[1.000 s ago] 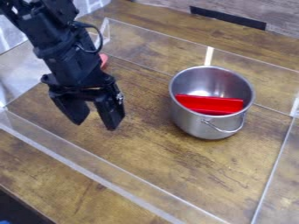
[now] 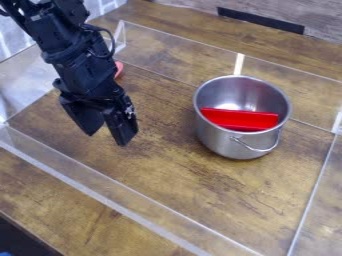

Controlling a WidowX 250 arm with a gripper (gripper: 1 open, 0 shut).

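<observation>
My black gripper [image 2: 104, 122] hangs over the left part of the wooden table, its fingers open. A steel pot [image 2: 237, 140] with a wire handle stands to the right, apart from the gripper, with a red block [image 2: 239, 118] inside it. A small red item [image 2: 119, 70] is partly hidden behind my arm at the upper left.
A wooden table [image 2: 174, 200] fills the view, inside clear-edged borders or walls. The middle and front of the table are clear. A dark gap runs along the back edge at the upper right.
My gripper has shifted slightly and changed its angle a little. The pot and the red block have stayed where they were.
</observation>
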